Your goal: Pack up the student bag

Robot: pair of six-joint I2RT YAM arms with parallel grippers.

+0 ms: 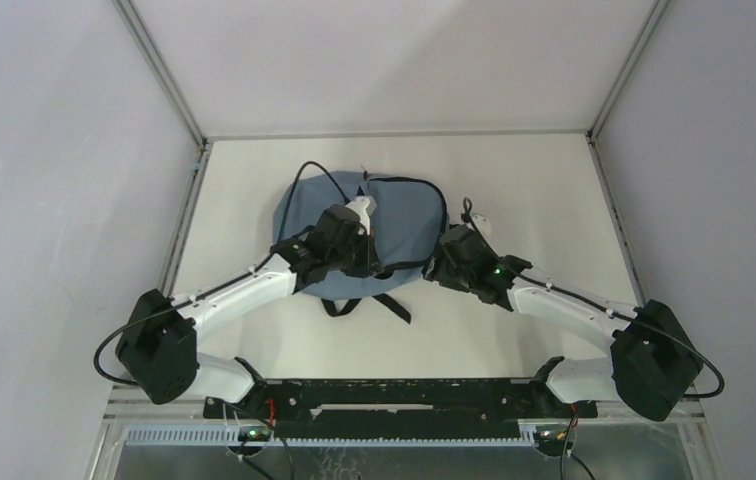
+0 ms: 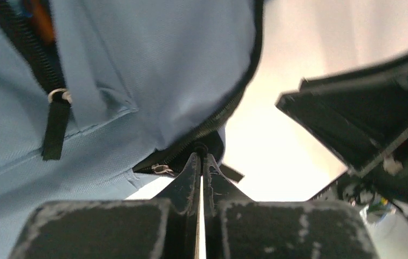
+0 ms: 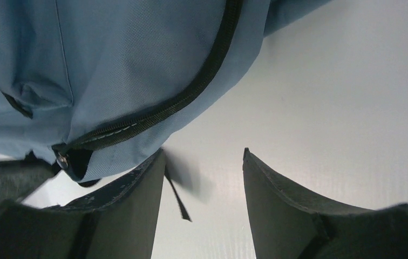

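The blue-grey student bag (image 1: pixel 404 210) lies flat on the white table, its black straps spread toward the near side. In the left wrist view my left gripper is shut at the dark zipper (image 2: pixel 161 168) along the bag's lower edge; whether it pinches any of it is hard to tell. An orange item shows inside an opening at the upper left. My right gripper stands open just beside the bag's zipped edge (image 3: pixel 137 121), with bare table between its fingers.
The table (image 1: pixel 534 190) is clear to the right of and behind the bag. The two grippers are close together, the right one showing at the side of the left wrist view. Walls enclose the table on three sides.
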